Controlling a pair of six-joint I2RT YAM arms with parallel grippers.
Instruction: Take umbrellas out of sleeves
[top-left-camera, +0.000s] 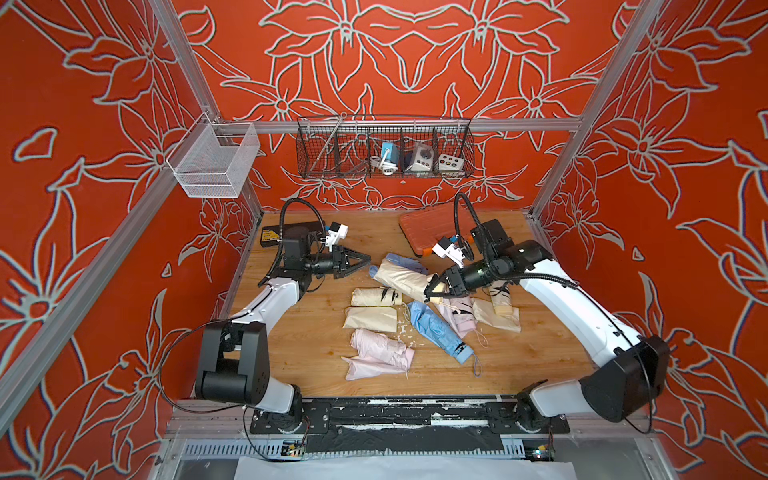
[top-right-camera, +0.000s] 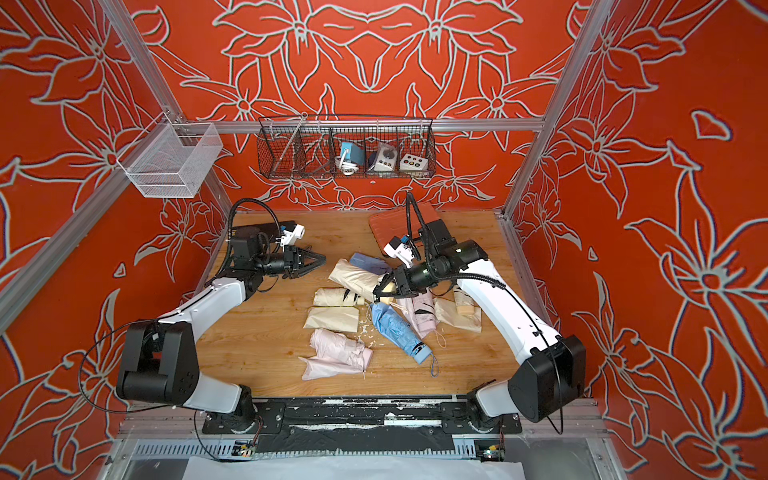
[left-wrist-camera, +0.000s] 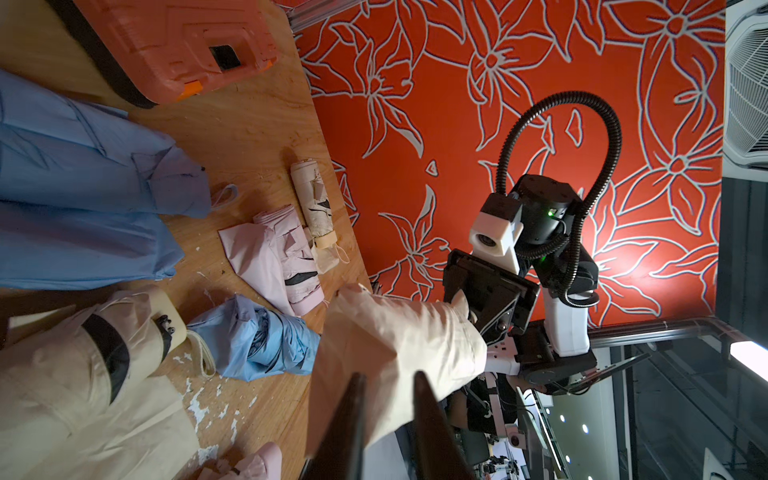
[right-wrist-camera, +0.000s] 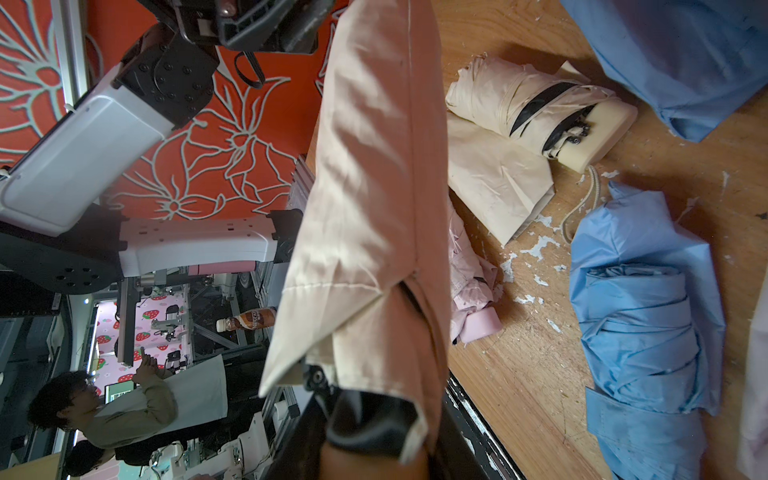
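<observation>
A cream sleeved umbrella (top-left-camera: 400, 276) hangs over the table, its near end in my right gripper (top-left-camera: 433, 289), which is shut on it; the sleeve's hem shows loose around that end in the right wrist view. My left gripper (top-left-camera: 364, 264) hangs just beyond the umbrella's far end, its fingers apart with nothing between them. Below lie a blue umbrella (top-left-camera: 438, 332), a cream umbrella (top-left-camera: 374, 297) with a flat cream sleeve (top-left-camera: 369, 320), pink umbrellas (top-left-camera: 382, 349), a cream umbrella (top-left-camera: 501, 297) and more blue fabric (left-wrist-camera: 88, 184).
An orange case (top-left-camera: 425, 224) and a black box (top-left-camera: 272, 237) lie at the back. A wire basket (top-left-camera: 336, 148) and a white mesh basket (top-left-camera: 212, 168) hang on the walls. The table's near left and near right corners are clear.
</observation>
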